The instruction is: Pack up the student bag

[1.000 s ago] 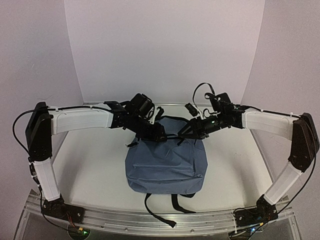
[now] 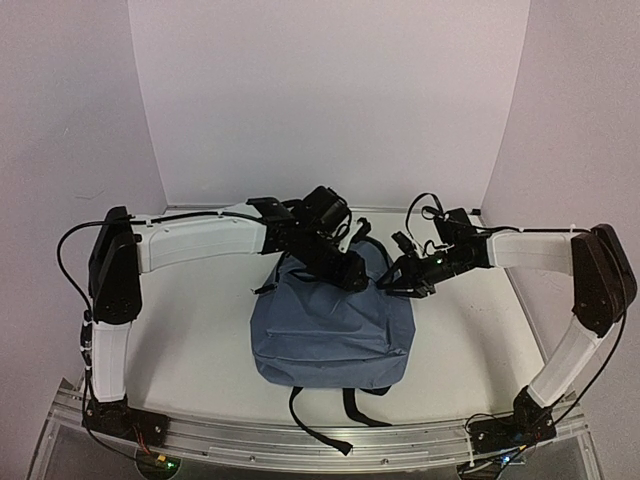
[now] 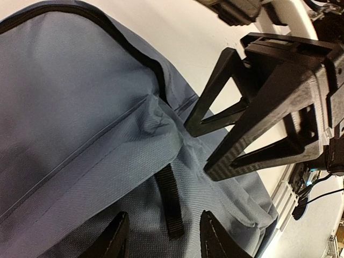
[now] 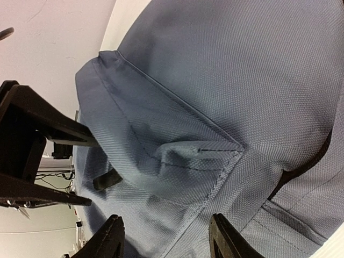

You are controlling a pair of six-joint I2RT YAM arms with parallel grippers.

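Note:
The blue-grey student bag (image 2: 330,335) lies flat on the table, straps toward the front edge. Over its upper right part stands my left gripper (image 2: 357,282), open. A black zipper pull (image 3: 171,204) hangs from the folded fabric edge, between the left fingertips in the left wrist view but not clamped. My right gripper (image 2: 387,285) is at the bag's right upper edge, close beside the left one. Its fingers (image 4: 219,236) are spread, with bag fabric below and ahead of them. In the right wrist view the pull (image 4: 107,180) shows near the left gripper's fingers. The bag's inside is hidden.
Two black straps (image 2: 318,432) trail from the bag toward the metal front rail (image 2: 300,450). White table (image 2: 190,340) is free on both sides of the bag. The two grippers nearly touch, leaving little room between them.
My left gripper has moved right across the bag's top. The right gripper shifted right and slightly down toward the front. The bag has stayed in place.

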